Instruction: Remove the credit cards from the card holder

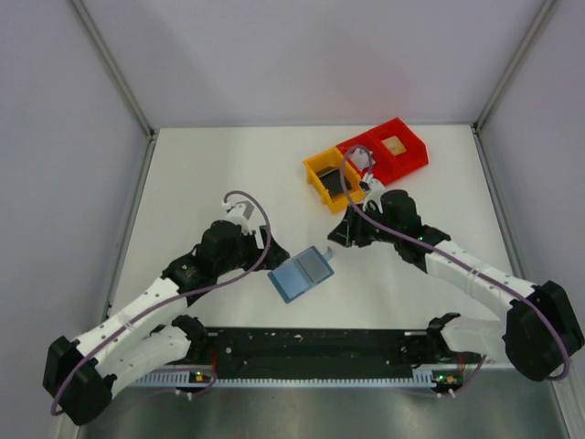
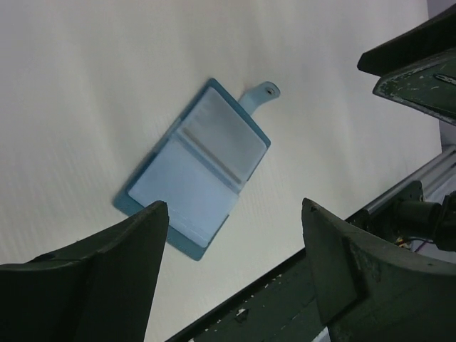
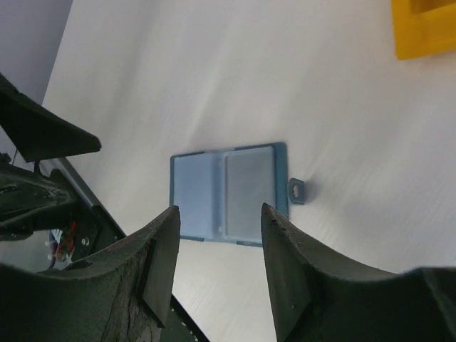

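Observation:
The blue card holder (image 1: 302, 274) lies flat on the white table near its front edge, with a small strap tab at its upper right. In the left wrist view its pale inner faces (image 2: 192, 174) are up, with no separate card that I can make out. My left gripper hangs above and left of the holder, its fingers apart and nothing between them. On the holder's other side my right gripper is open and empty, above the table near the tab (image 3: 296, 191).
A yellow tray (image 1: 320, 165) with a dark item in it stands behind my right gripper. Against it sits a red tray (image 1: 416, 151) holding some light items. The table's left and far left areas are clear.

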